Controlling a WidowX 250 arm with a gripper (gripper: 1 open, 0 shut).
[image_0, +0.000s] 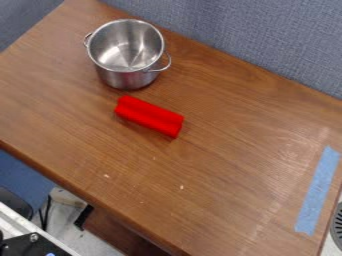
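A steel pot (126, 62) with two side handles stands near the back left of the wooden table. A red bar (150, 116) lies on its side just in front of and slightly right of the pot, apart from it. The gripper is out of the picture.
A blue tape strip (318, 190) runs along the right side of the table. A grey-blue padded wall lies behind the table. The right and front parts of the tabletop are clear. Some cables and equipment show beyond the lower-left edge.
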